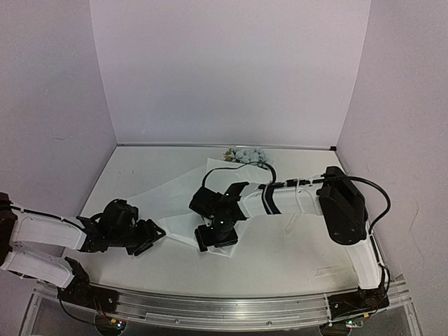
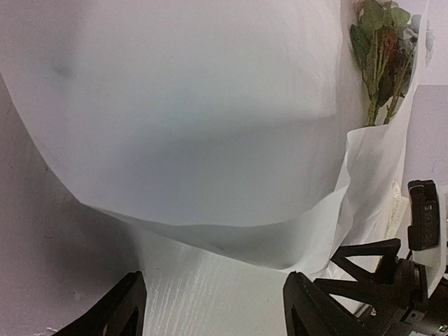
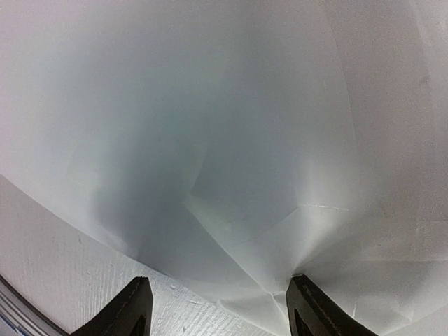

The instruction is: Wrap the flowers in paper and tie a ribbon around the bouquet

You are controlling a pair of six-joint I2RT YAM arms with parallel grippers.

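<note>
A bouquet of pale blue fake flowers (image 1: 249, 155) lies at the back of the table. Its green leaves and stems (image 2: 381, 66) appear at the upper right of the left wrist view, partly behind paper. White wrapping paper (image 1: 164, 192) spreads leftward from the middle of the table, its near edge lifted in a curve in the left wrist view. My left gripper (image 1: 152, 239) is open by the paper's left front edge, nothing between its fingers. Over the front part of the sheet, my right gripper (image 1: 214, 242) stands open, one finger (image 3: 308, 308) against a crease in the paper.
The right arm (image 1: 280, 199) reaches across the paper and hides part of it. Bare table (image 1: 301, 255) lies to the right and in front. Walls enclose the back and sides.
</note>
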